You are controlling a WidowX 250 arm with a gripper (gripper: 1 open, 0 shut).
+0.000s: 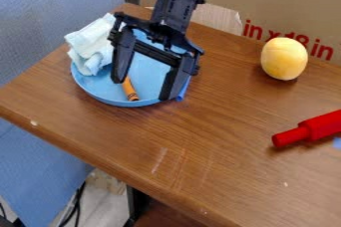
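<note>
My gripper (143, 77) hangs low over the blue plate (98, 85) at the upper left, its two dark fingers spread apart, one to each side. An orange stick-like item (130, 90) lies on the plate between them, partly hidden by the near finger; I see nothing held. A white cloth (90, 44) rests on the plate's left side, behind the gripper.
A yellow round fruit (284, 60) sits at the back right of the wooden table (200, 161). A red cylinder (309, 128) lies at the right edge. Cardboard stands behind. The table's front and middle are clear; its left edge drops off.
</note>
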